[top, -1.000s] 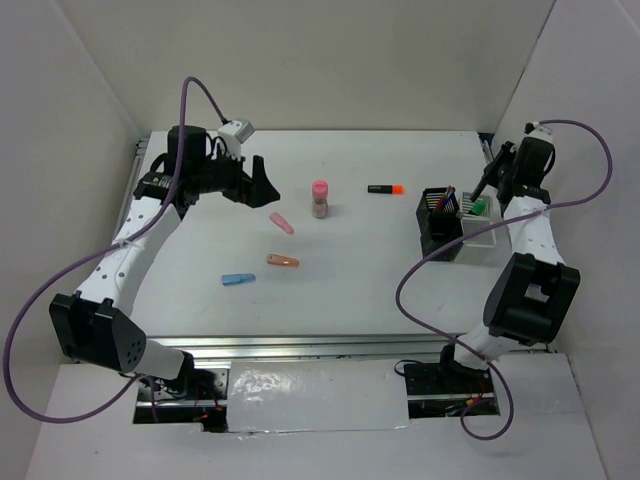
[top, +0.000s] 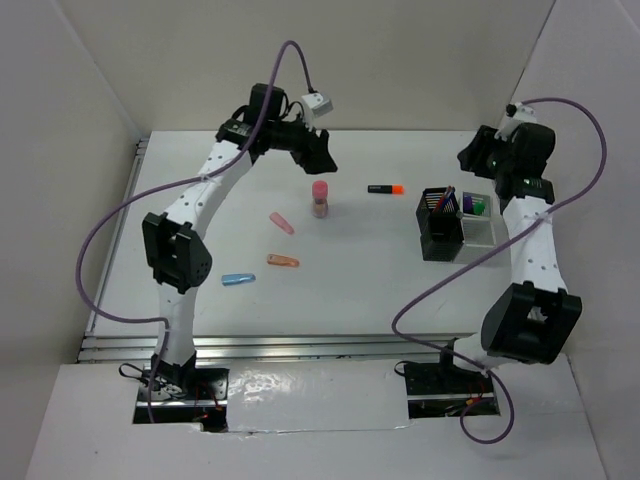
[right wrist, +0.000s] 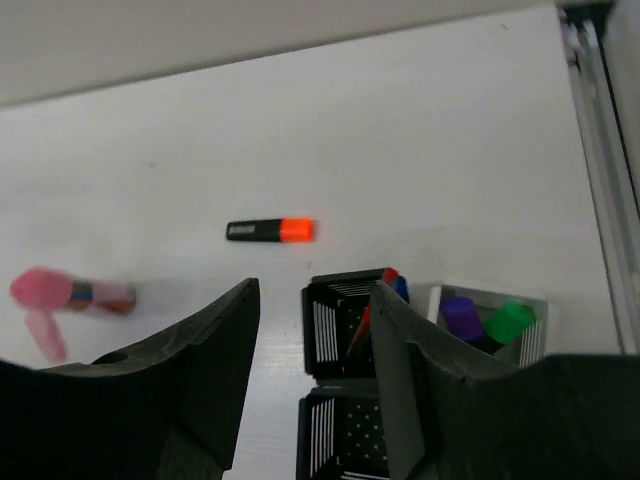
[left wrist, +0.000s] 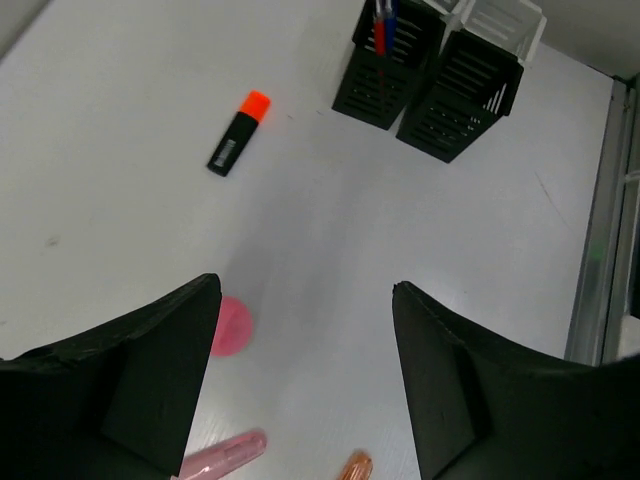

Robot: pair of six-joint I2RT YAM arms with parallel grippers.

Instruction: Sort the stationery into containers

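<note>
A black marker with orange cap (top: 385, 189) lies on the table left of the black containers (top: 440, 236), which hold pens. A white container (top: 478, 232) beside them holds purple and green items (right wrist: 508, 321). A pink-topped jar (top: 320, 200) stands mid-table; a pink marker (top: 281, 222), an orange one (top: 283, 261) and a blue one (top: 238, 278) lie nearer. My left gripper hangs open above the pink-topped jar, nothing between its fingers. My right gripper is open above the containers at the right, empty.
The white table (top: 340, 290) has clear room at front and back left. Grey walls and metal rails border it; cables arch over both arms.
My left arm has swung right and toward the back, over the jar. My right gripper has shifted slightly left, away from the white container, where purple and green items now show.
</note>
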